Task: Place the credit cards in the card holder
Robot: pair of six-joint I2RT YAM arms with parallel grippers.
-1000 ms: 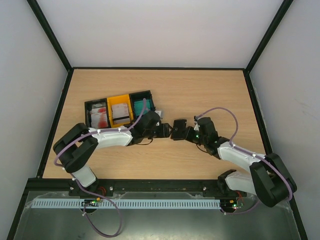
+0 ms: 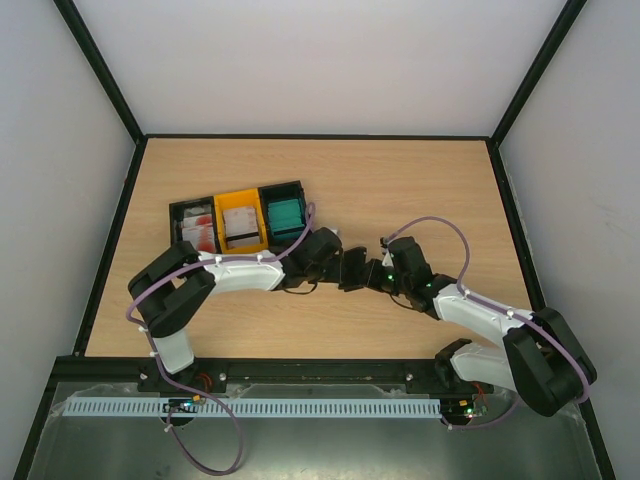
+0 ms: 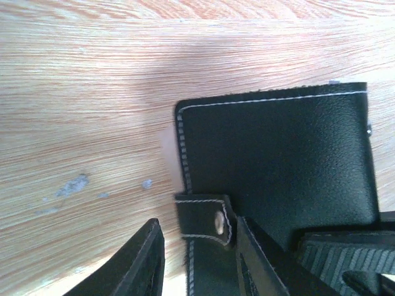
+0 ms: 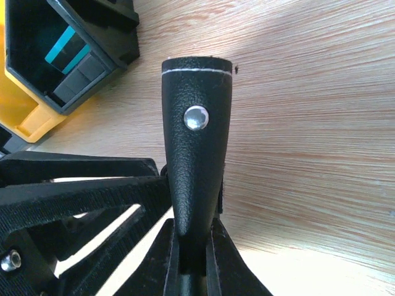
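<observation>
The black card holder [image 2: 353,268] is held off the left side of my right gripper [image 2: 376,274], which is shut on it. Edge-on in the right wrist view, the holder [image 4: 196,154] shows a round metal stud, and the right gripper pinches its lower end. My left gripper [image 2: 333,268] has come up against the holder from the left. In the left wrist view its fingertips stand apart beside a short strap [image 3: 200,216] with a snap; the left gripper has its right finger close against the strap, whether gripping it cannot be told.
At the back left stand a black bin [image 2: 196,200] with cards, a yellow bin [image 2: 240,198] with pale cards [image 2: 240,224] and a black bin [image 2: 281,190] with teal cards [image 2: 286,215]. The table's right and back [image 2: 410,185] are otherwise clear.
My left gripper has moved right until it meets the holder. The right gripper has shifted slightly toward the front with the holder, staying shut on it.
</observation>
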